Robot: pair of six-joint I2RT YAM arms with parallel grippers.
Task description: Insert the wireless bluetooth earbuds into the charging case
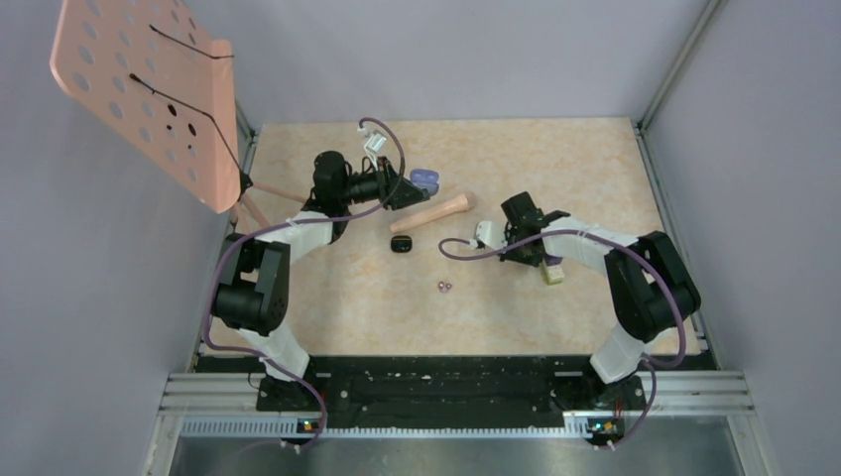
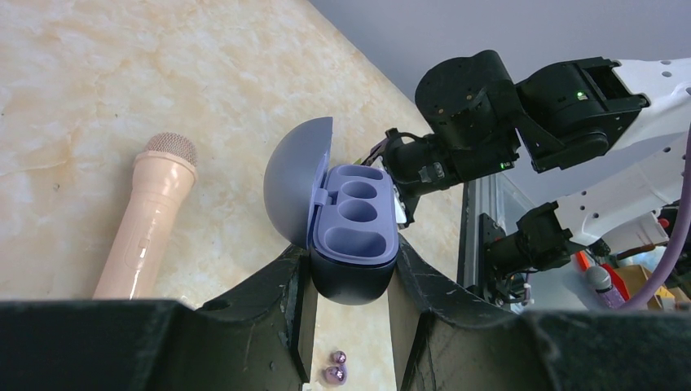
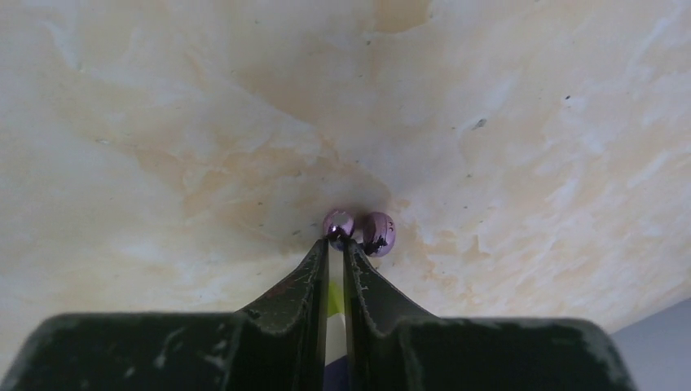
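Note:
An open lavender charging case [image 1: 424, 178] [image 2: 357, 236] is held upright by my left gripper [image 1: 412, 198], lid up, its slots facing me in the left wrist view and looking empty. One small purple earbud with two rounded ends lies on the table at the front middle. My right gripper [image 1: 508, 253] is to the upper right of the front earbud in the top view; in the right wrist view its fingertips appear over another earbud, nearly together with a narrow gap. Whether they touch an earbud is unclear.
A pink microphone [image 1: 431, 213] lies behind a small black box [image 1: 401, 244]. A pale green and purple block [image 1: 553, 273] sits beside my right gripper. The table [image 1: 347, 307] is otherwise clear at the front and back. A perforated peach panel [image 1: 144, 99] overhangs the left.

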